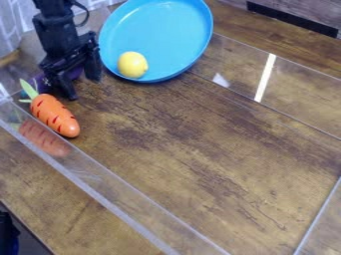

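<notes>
The black robot gripper hangs down at the upper left, low over a dark purple object that it mostly hides. Whether its fingers are closed on that object cannot be made out. An orange toy carrot with a green top lies just below it, in front. To the gripper's right, a yellow lemon rests in a blue round plate.
Clear plastic walls border the wooden surface, one running diagonally along the lower left and others at the back and right. The middle and right of the surface are bare.
</notes>
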